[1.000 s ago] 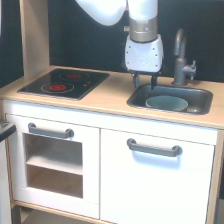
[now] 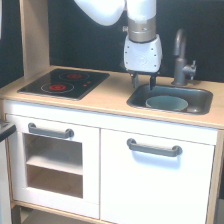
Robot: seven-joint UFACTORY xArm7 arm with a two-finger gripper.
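My gripper (image 2: 144, 83) hangs from above, fingers pointing down, over the left side of the dark sink (image 2: 204, 104). Its two dark fingers stand apart, and nothing shows between them. Inside the sink lies a round, grey-green dish (image 2: 168, 103), just to the right of and below the fingertips. The gripper appears clear of the dish, though the exact height is hard to judge.
A dark tap (image 2: 180, 62) rises behind the sink at the right. On the left of the wooden counter (image 2: 116, 92) is a black hob (image 2: 64, 83) with red rings. White cabinet doors with dark handles (image 2: 154, 148) are below.
My gripper has shifted very slightly down and to the left. The dish in the sink has not visibly moved.
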